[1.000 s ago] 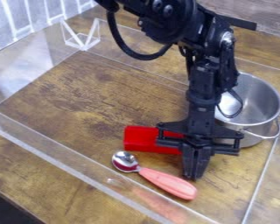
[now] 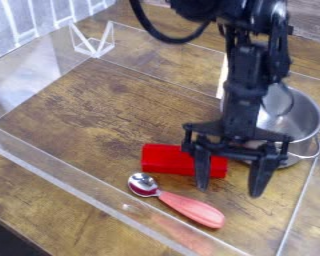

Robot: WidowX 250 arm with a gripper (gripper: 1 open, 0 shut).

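Observation:
The black gripper [image 2: 230, 160] is blurred, hanging open over the right end of a red block [image 2: 168, 158] on the wooden table, with its two fingers spread apart. A spoon with a pink handle [image 2: 191, 209] and shiny bowl lies in front of the block. A steel pot [image 2: 302, 112] stands to the right, partly behind the arm.
The wooden table [image 2: 83, 120] is clear on the left. A clear plastic piece [image 2: 93, 42] sits at the back left, and transparent edges run along the table's left and front.
The gripper has risen slightly and its fingers stand wider apart, and it is now blurred. The block, spoon and pot look unmoved.

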